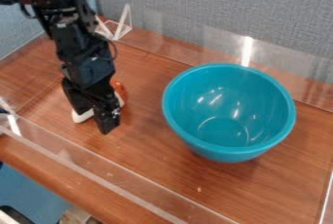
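Observation:
My gripper (93,105) is low over the wooden table at the left of the camera view, its fingers open. Beneath and just behind it lie a small white object (81,116) and a small orange-red piece (119,89), both partly hidden by the gripper; I cannot tell whether the fingers touch them.
A large empty turquoise bowl (229,130) stands to the right of the gripper. A white wire-like stand (120,23) is at the back left, by the grey wall. The table's front edge has a clear strip along it; bare wood (169,184) lies in front.

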